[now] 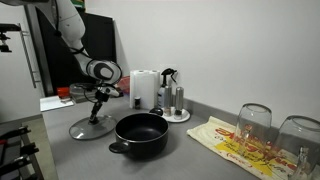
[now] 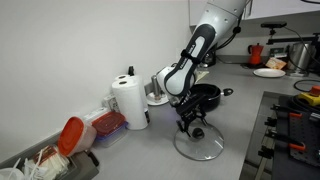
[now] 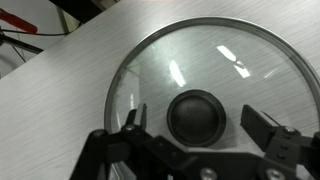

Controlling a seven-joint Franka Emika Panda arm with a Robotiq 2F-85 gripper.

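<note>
A round glass lid (image 1: 78,131) with a black knob lies flat on the grey table, to the left of the black pot (image 1: 143,138) in exterior view 1. My gripper is open over the lid. In the wrist view the knob (image 3: 197,118) sits between the two spread fingers, with a gap on either side. Exterior view 2 shows the lid (image 2: 214,151) just below the gripper, and the pot (image 2: 207,96) behind the arm. The pot stands uncovered.
Behind the pot are a paper towel roll (image 1: 145,89) and several bottles on a white tray (image 1: 177,117). Upturned glasses (image 1: 254,124) rest on a yellow cloth (image 1: 222,139) at the right. A plastic food container with a red lid (image 2: 76,135) stands at the left in exterior view 2. Table around the lid's near side is clear.
</note>
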